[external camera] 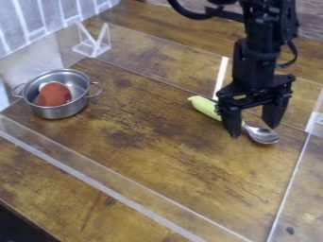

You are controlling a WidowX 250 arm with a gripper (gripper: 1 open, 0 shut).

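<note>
My black gripper [255, 119] is lowered at the right, its fingers spread open over the spoon [263, 136], whose silver bowl shows just below them. A pale green elongated object [202, 106] lies to the left of the fingers, partly hidden behind them. At the left, a steel pot [70, 107] with two handles holds a reddish-brown round item [53, 94].
The wooden table [139, 180] is clear in the middle and front. A white wire-like holder [94, 40] stands at the back left. Transparent panels edge the left and right.
</note>
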